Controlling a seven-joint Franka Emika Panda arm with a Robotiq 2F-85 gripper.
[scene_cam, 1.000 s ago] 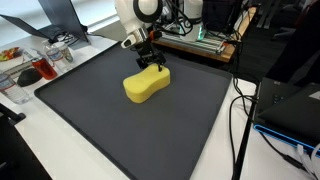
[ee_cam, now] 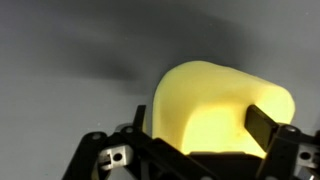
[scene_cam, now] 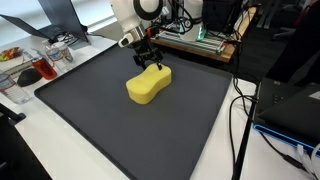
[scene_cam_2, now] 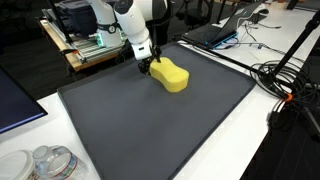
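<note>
A chunky yellow block with rounded edges stands on the dark table, towards its back in exterior view 1. In exterior view 2 the same yellow block has my gripper close against its near-arm end. From the wrist, the yellow block fills much of the lower right, between the black fingers of my gripper. Those fingers stand well apart, the left one by the block's edge, the right one overlapping its face. Whether either pad touches it is hard to tell.
Most of the dark table is bare in front of the block. Bottles and a red container stand off its left side. Black cables and clear plastic tubs lie outside the table's edges.
In exterior view 1 my gripper has shifted slightly left and back over the block's far end. The block stays in about the same place.
</note>
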